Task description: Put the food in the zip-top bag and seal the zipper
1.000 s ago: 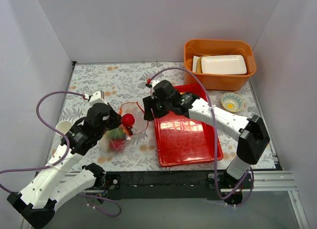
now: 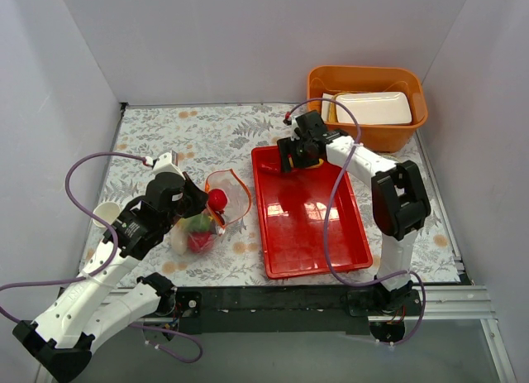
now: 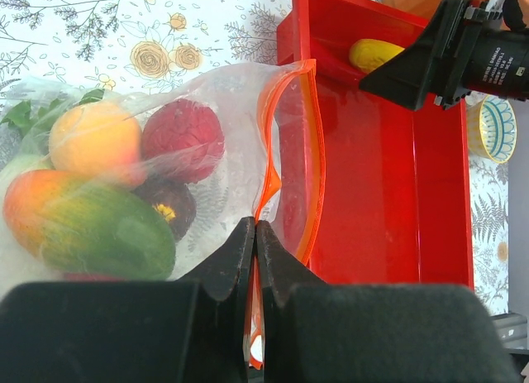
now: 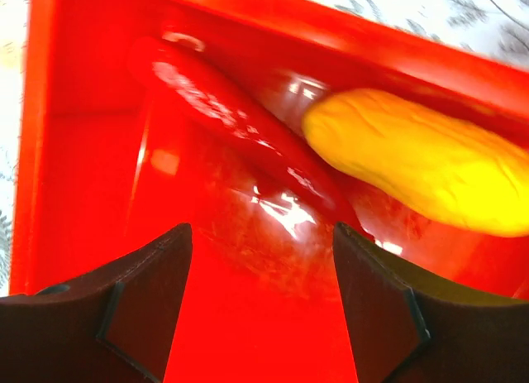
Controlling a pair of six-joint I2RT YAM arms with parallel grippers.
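Note:
The zip top bag (image 3: pixel 207 209) lies left of the red tray (image 2: pixel 310 226), holding a mango (image 3: pixel 91 226), a peach (image 3: pixel 95 143), a red round item (image 3: pixel 182 139) and other food. My left gripper is shut at its orange zipper edge (image 3: pixel 314 184), pinching the thin rim. My right gripper hangs open over the tray's back, above a long red piece (image 4: pixel 231 118) and a yellow piece (image 4: pixel 413 155), both lying in the tray.
An orange bin (image 2: pixel 370 135) with white containers stands at the back right. A patterned bowl (image 3: pixel 488 131) sits right of the tray. A pale cup (image 2: pixel 106 211) is at the left.
My right gripper has moved from beside the bag to the back of the tray. The left arm has barely moved.

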